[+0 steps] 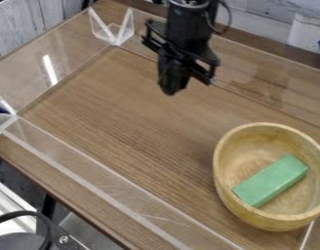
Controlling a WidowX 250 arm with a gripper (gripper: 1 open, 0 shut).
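My gripper (pixel 171 76) hangs over the back middle of the wooden table, dark and shut, with nothing seen between its fingers. A tan round bowl (pixel 236 156) stands at the right front, holding a green block (pixel 271 181) that lies tilted diagonally inside it. The gripper is well apart from the bowl, up and to its left.
A clear angular plastic piece (pixel 112 29) is at the back left. Transparent strips run along the left and front of the table. A dark cable and device (pixel 20 234) sit at the lower left. The middle of the table is clear.
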